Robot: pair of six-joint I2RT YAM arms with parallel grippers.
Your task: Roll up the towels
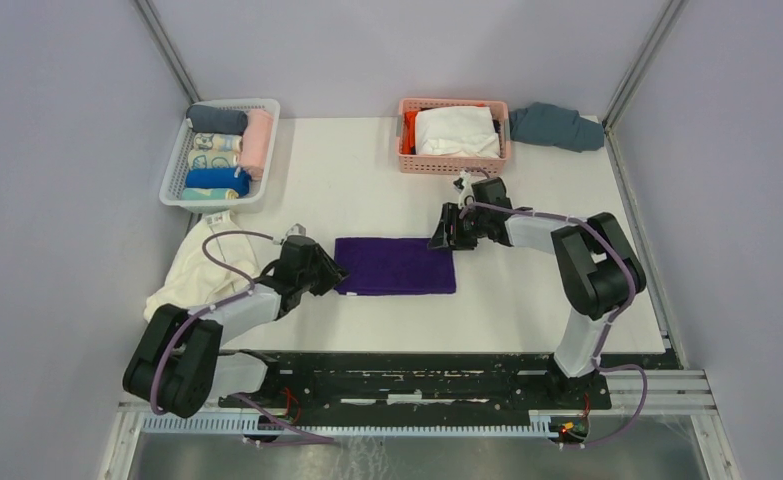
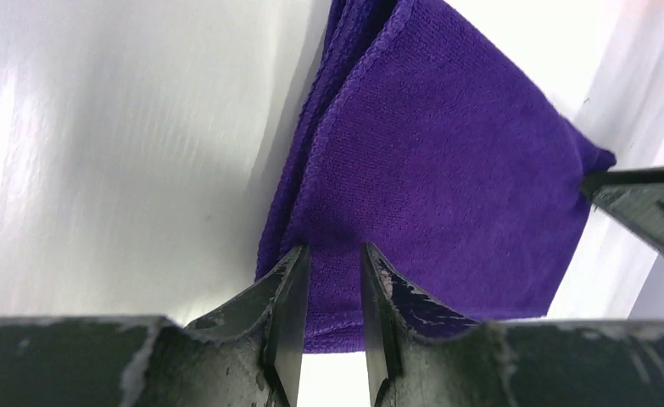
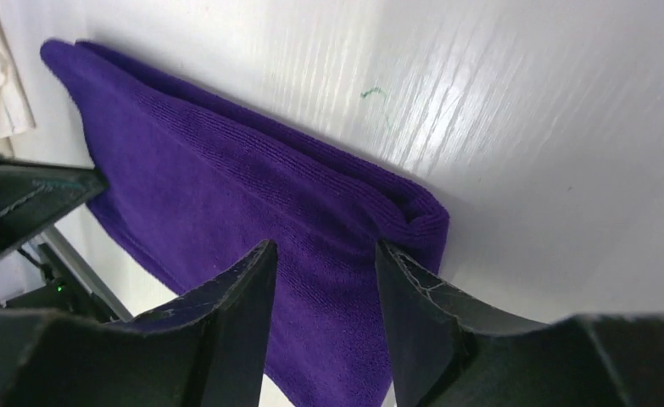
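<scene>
A folded purple towel [image 1: 392, 267] lies flat in the table's middle. My left gripper [image 1: 333, 278] is at its left edge; in the left wrist view its fingertips [image 2: 292, 263] are low over that edge, part open, with no clear grip visible. My right gripper [image 1: 445, 236] is at the towel's upper right corner; in the right wrist view its open fingertips [image 3: 263, 254] sit over that corner, whose edge is slightly bunched.
A white basket [image 1: 173, 185] of rolled towels stands back left, a cream cloth [image 1: 182, 280] below it. A pink basket [image 1: 407, 165] of folded cloths and a grey-green cloth [image 1: 555, 127] lie at the back. Free table surrounds the towel.
</scene>
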